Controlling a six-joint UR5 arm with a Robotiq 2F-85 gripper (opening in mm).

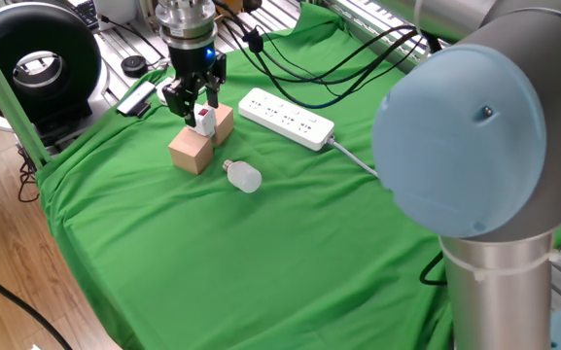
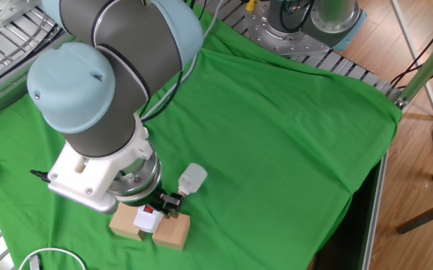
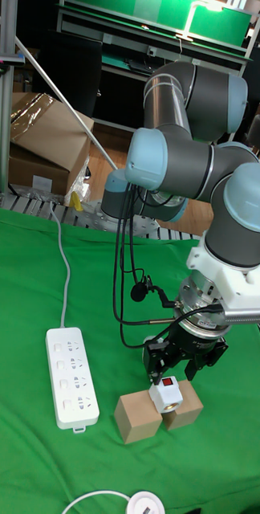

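Observation:
A small white block with a red switch (image 1: 204,121), perhaps a plug or lamp socket, rests across the gap between two tan wooden blocks (image 1: 192,153). Right above it is my gripper (image 1: 202,109), pointing down, its fingers apart at the white block's upper end. In exterior view 3 the gripper (image 3: 174,372) also looks open, with the white piece (image 3: 166,395) just below the fingertips; contact cannot be made out. Exterior view 2 has the arm partly covering the gripper. A white bulb (image 1: 245,177) lies on its side on the green cloth near the blocks.
A white power strip (image 1: 286,119) lies beyond the blocks, its cord running off to the arm's side. Black cables (image 1: 338,83) hang from the arm. The green cloth (image 1: 231,262) is clear across its wide front part.

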